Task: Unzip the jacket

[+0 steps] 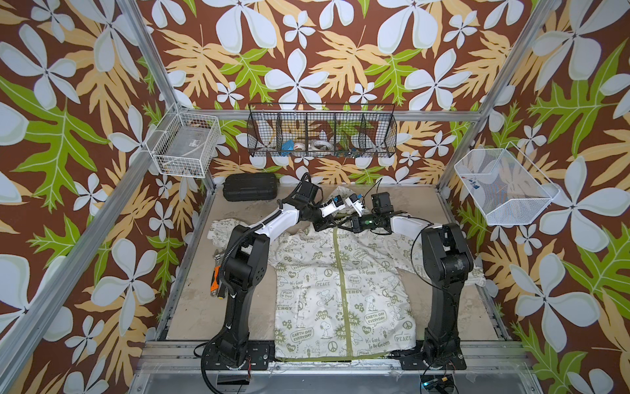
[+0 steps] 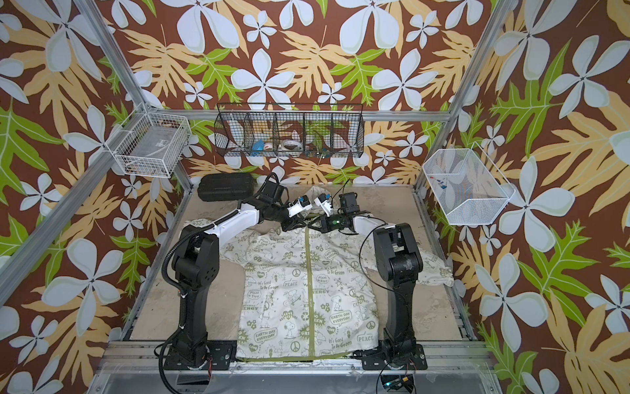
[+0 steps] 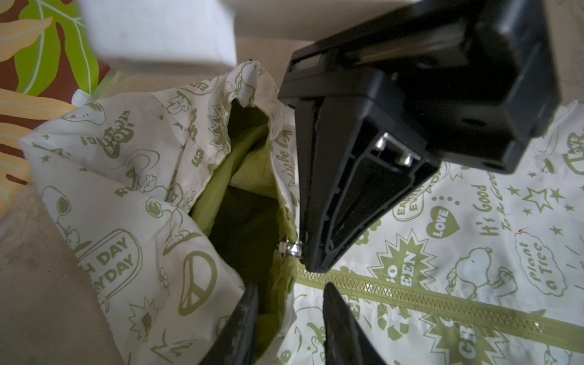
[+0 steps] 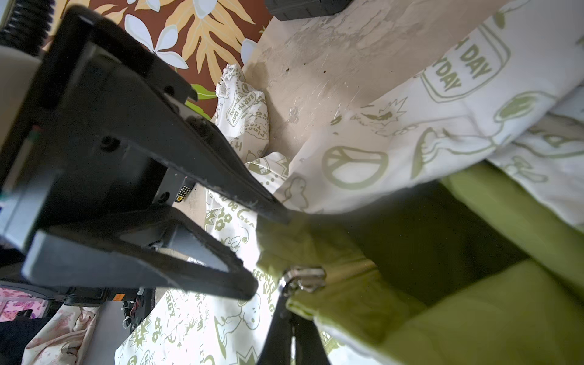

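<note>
The white jacket point(image 1: 308, 295) with green print lies front up, its green zipper point(image 1: 342, 295) running down the middle. Both grippers meet at its collar. In the left wrist view my left gripper is part open, fingertips either side of the collar edge or just beside it. My right gripper point(image 2: 317, 225) is shut at the green inner edge by the zipper top; a small metal piece point(image 3: 290, 248) shows at its tips, and whether that is held or part of the finger is unclear.
A black case point(image 1: 249, 187) lies at the back left. Orange-handled tools point(image 1: 215, 279) lie by the left arm. Wire baskets point(image 1: 321, 131) hang on the frame.
</note>
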